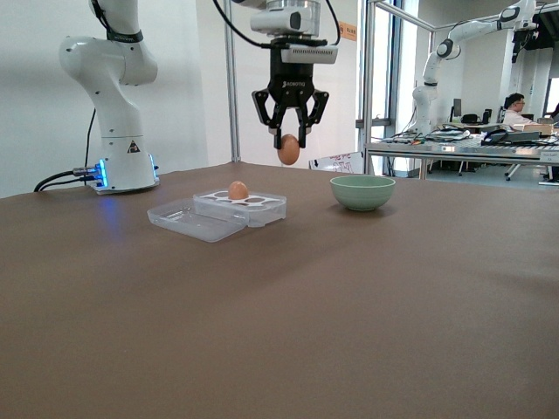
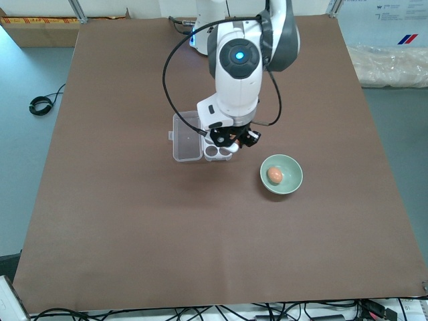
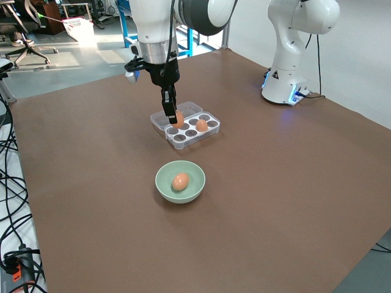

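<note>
My gripper (image 1: 289,131) is shut on an egg (image 1: 289,150), held above the table behind and right of the clear egg box (image 1: 258,213) in the top view. Another egg (image 3: 201,126) sits in the box's white holed tray, whose lid (image 2: 186,140) lies open beside it. A pale green bowl (image 2: 281,184) holds a further egg (image 2: 275,175); in the top view that egg is hidden by the bowl's rim.
The brown table (image 2: 200,234) is clear around the bowl and in its front half. My own white arm base (image 3: 281,85) stands at the table's edge; cables lie outside the table.
</note>
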